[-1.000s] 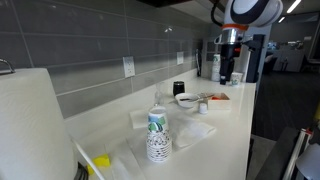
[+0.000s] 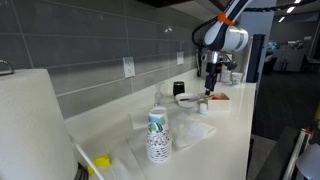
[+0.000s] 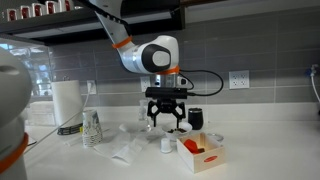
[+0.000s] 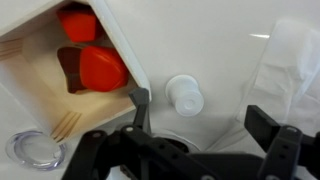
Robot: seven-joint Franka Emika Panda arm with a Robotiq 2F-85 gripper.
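Observation:
My gripper is open with nothing between its fingers, seen in the wrist view over a small white bottle (image 4: pixel 186 97) with a round lid. In exterior view 2 the gripper (image 3: pixel 166 114) hangs above the bottle (image 3: pixel 167 145), clearly apart from it. An open-topped box (image 3: pixel 208 158) stands beside the bottle. Inside it lie chunky red pieces (image 4: pixel 103 69) and a dark brown piece.
A bowl (image 2: pixel 186 101) and a black canister (image 2: pixel 178 87) stand behind the bottle. Stacked cups (image 2: pixel 158 145), a clear plastic sheet (image 2: pixel 193 133) and a paper towel roll (image 2: pixel 32 125) sit nearer exterior camera 1. The counter's front strip (image 2: pixel 225 140) is clear.
The objects on the counter look unmoved.

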